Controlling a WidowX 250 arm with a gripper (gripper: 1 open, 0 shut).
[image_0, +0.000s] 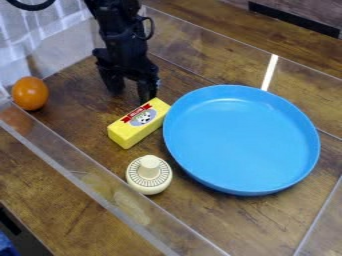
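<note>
My black gripper (128, 78) hangs at the upper left over the wooden table, behind a yellow box (138, 123) with a red and white label. It is open; its fingertips are dark and blurred against the wood. To the right of the box lies a large blue plate (241, 138). An orange round object (30, 92) sits at the left, and a cream ribbed object (148, 175) with a knob stands in front of the box.
Transparent strips or edges cross the lower left and the right of the view. Bare wood (234, 45) is clear at the back right and at the lower left.
</note>
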